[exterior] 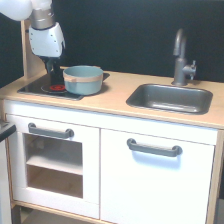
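Observation:
A teal pot (87, 82) with a brownish band near its rim stands on the black stovetop (42, 87) at the left of the toy kitchen's counter. My gripper (55, 77) hangs at the pot's left side, its dark fingers pointing down beneath the white arm. The fingers are small and dark against the black backdrop, so whether they are open or shut, or touch the pot, cannot be made out.
A red burner ring shows beside the gripper. To the right lie a steel sink (170, 97) and a grey faucet (181, 60). Bare wooden counter (117, 88) separates pot and sink. Below are white cabinet doors (150, 175).

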